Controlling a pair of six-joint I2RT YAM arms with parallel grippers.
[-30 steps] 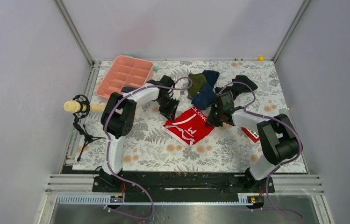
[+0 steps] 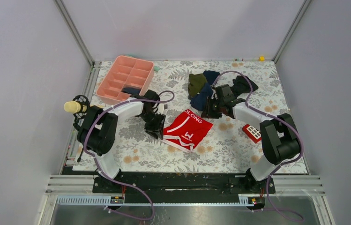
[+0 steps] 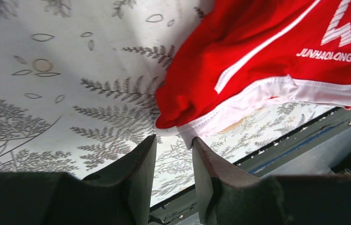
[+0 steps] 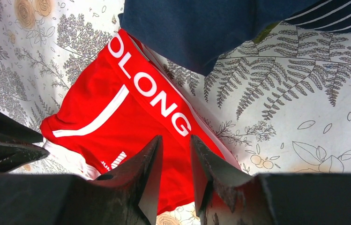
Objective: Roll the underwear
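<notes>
Red underwear (image 2: 187, 130) with white lettering and trim lies spread on the patterned table, its near left edge creased. My left gripper is at that left corner, fingers part open around the white hem tip. My right gripper is over the waistband end, fingers part open; whether any cloth is between them cannot be told.
Folded navy, olive and dark garments (image 2: 201, 93) lie behind the underwear. A pink compartment bin (image 2: 122, 75) is at the back left, a red-and-white object (image 2: 252, 132) at the right. The front of the table (image 2: 173, 161) is clear.
My left gripper has moved left and toward the front, to the underwear's left corner. The underwear has shifted slightly toward the front left. My right gripper has risen or shifted slightly back.
</notes>
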